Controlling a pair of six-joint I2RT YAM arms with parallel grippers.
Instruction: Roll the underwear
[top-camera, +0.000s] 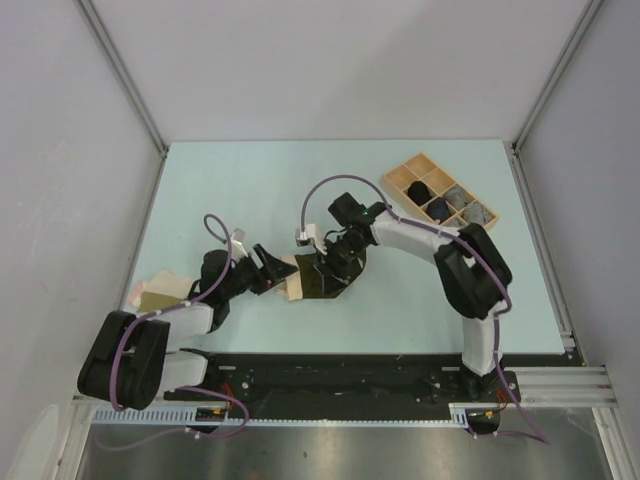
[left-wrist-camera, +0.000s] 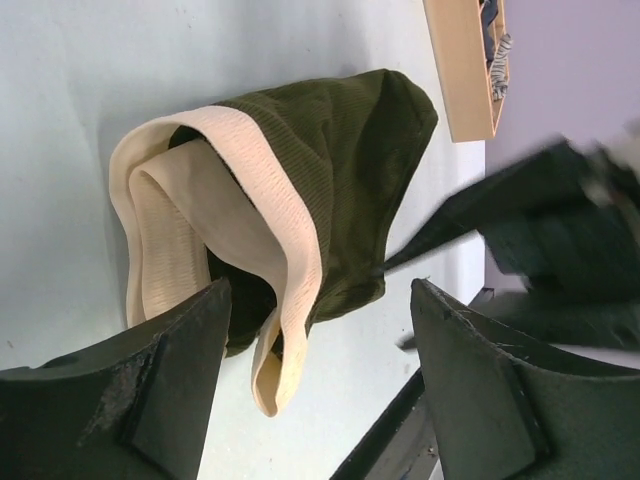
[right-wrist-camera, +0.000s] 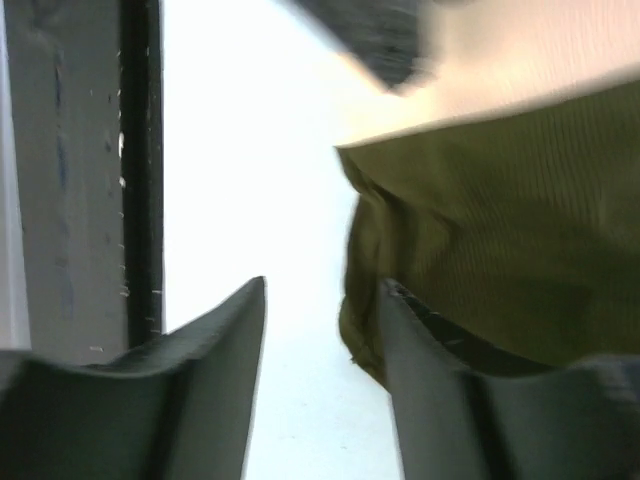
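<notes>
The underwear (top-camera: 310, 285), dark olive with a beige waistband, lies bunched at the table's middle. In the left wrist view its folded band (left-wrist-camera: 280, 210) runs between the fingers of my left gripper, which stand apart around it at the left end. My right gripper (top-camera: 330, 262) is over the garment's middle; in the right wrist view its fingers (right-wrist-camera: 200, 380) are apart, one over the dark cloth, the other over bare table, blurred.
A wooden compartment box (top-camera: 420, 170) with dark and grey rolled items stands at the back right. Beige cloths (top-camera: 160, 290) lie at the far left. The back left of the table is clear.
</notes>
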